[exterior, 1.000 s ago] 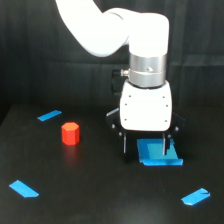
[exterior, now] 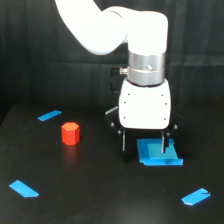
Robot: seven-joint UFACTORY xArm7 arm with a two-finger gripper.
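Observation:
My gripper [exterior: 144, 146] hangs over the dark table, right of the middle, its two fingers spread apart. No object shows between them. A blue square piece [exterior: 160, 160] lies on the table just below and to the right of the hand. Its upper right part is partly covered by the right finger. Left of the hand stands a small red block [exterior: 70, 134], well apart from the fingers.
Blue strips lie flat on the table: one at the back left [exterior: 49, 115], one at the front left [exterior: 23, 189] and one at the front right [exterior: 196, 197]. The table between the red block and the front edge is clear.
The hand has shifted very slightly left and up in the view. The red block, the blue square piece and the strips lie where they were.

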